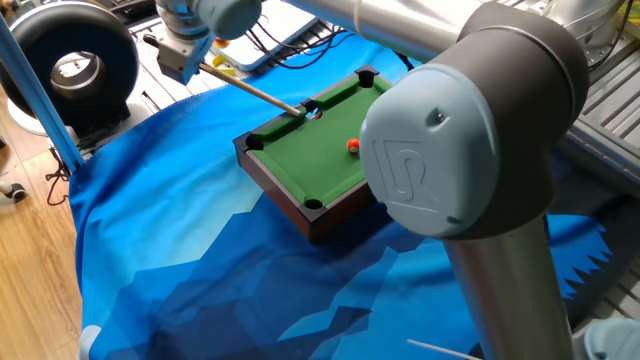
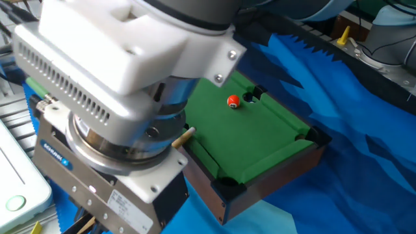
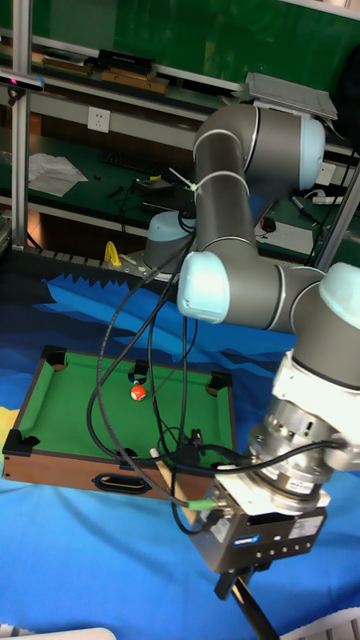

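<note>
My gripper (image 3: 234, 581) is shut on a wooden cue stick, and its body covers part of the stick. The cue stick (image 1: 250, 90) slants from the gripper toward the small pool table, its pale tip over the near long rail by a side pocket. A single orange-red ball (image 1: 353, 146) rests on the green felt, apart from the cue tip. In exterior view 2 the same ball (image 2: 234, 101) lies close to the opposite side pocket (image 2: 248, 97). The pool table (image 3: 64, 469) has dark wooden sides and black corner pieces. My fingers are hidden in exterior view 2.
Blue patterned cloth (image 1: 180, 230) lies under the pool table, with free room around it. Black cables (image 3: 107, 352) hang from my arm across the view of the felt. A white box (image 2: 19, 175) stands beside the gripper.
</note>
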